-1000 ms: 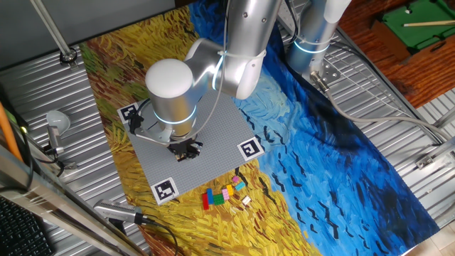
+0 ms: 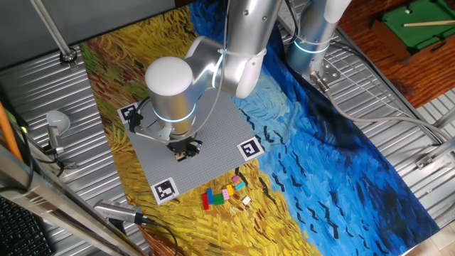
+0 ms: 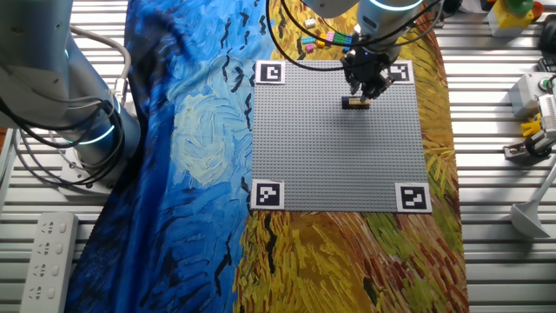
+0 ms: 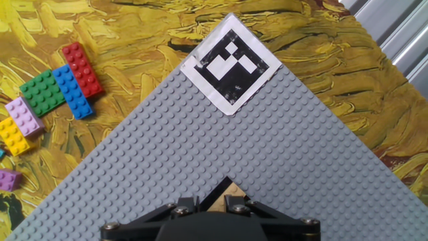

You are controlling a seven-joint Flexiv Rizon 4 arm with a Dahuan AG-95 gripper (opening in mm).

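On the grey studded baseplate (image 3: 304, 139) lies a small tan brick (image 4: 233, 191) with a dark edge or dark piece along it. In exterior view 2, a tan strip on a black piece (image 3: 347, 103) shows near the plate's marker-bearing far edge. My gripper points down over this spot, its two fingertips close around or just above the tan brick. The palm covers most of the brick in the wrist view. Whether the fingers press on it cannot be made out.
Beside the plate, on the painted cloth, sit loose bricks: red (image 4: 82, 70), blue (image 4: 73, 92), green (image 4: 42, 92), pink (image 4: 25, 116), yellow (image 4: 13, 136) and purple (image 4: 8, 179). A white brick (image 2: 247, 200) lies near them. The rest of the plate is clear.
The arm has barely shifted. A tan piece shows under the gripper, as it did a second ago. The loose bricks have not moved.
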